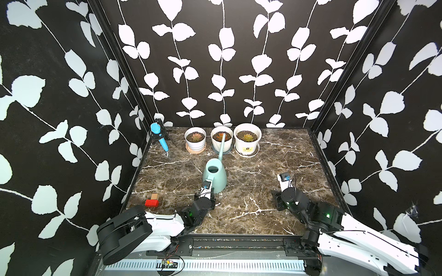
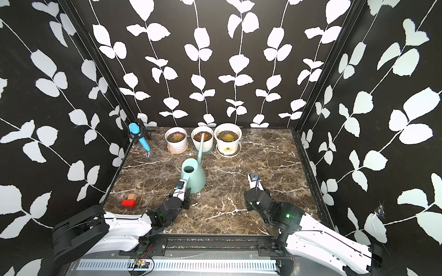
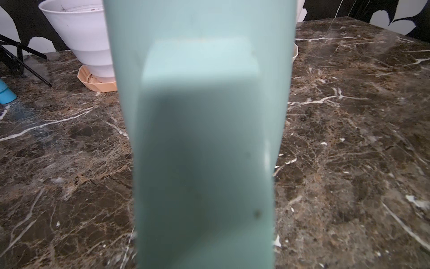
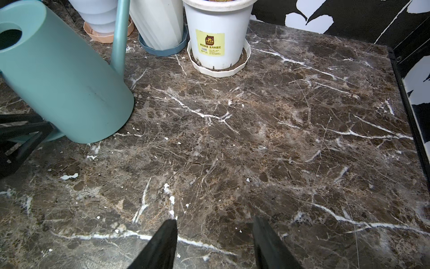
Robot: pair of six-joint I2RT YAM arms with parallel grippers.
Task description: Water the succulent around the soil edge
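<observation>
The mint watering can (image 1: 218, 177) stands mid-table, its spout reaching up toward the middle pot (image 2: 202, 144). My left gripper (image 1: 206, 187) is shut on the can's handle, which fills the left wrist view. Three potted succulents stand at the back: a left pot (image 1: 195, 144), the middle one, and a larger right pot (image 4: 219, 40) with a yellow label. My right gripper is part open over bare table at the front right, nothing between its fingers.
A blue microphone (image 1: 160, 138) on a stand is at the back left. Red and tan blocks (image 1: 151, 202) lie at the front left. The right half of the table is mostly clear.
</observation>
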